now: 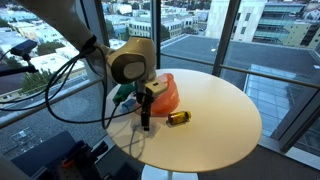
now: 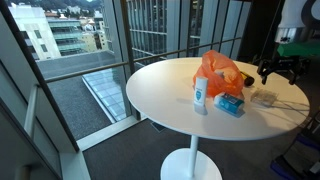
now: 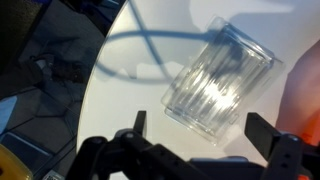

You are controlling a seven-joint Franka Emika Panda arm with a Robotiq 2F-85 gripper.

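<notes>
Below my gripper in the wrist view, a clear ribbed plastic container (image 3: 222, 80) lies on the white table, set at a slant. The fingers are wide open, and nothing sits between them. In the second exterior view the container (image 2: 264, 98) shows faintly near the table's right side, with the gripper (image 2: 278, 76) above it. An orange plastic bag (image 2: 218, 72) stands beside a white bottle (image 2: 200, 92) and a blue box (image 2: 230, 103). The arm hides part of the bag (image 1: 168, 96) in the first exterior view.
A dark bottle with a yellow label (image 1: 179, 118) lies on the round table (image 1: 225, 105) beside the bag. The table's right half is bare there. The table edge is close to the arm, and tall windows stand behind.
</notes>
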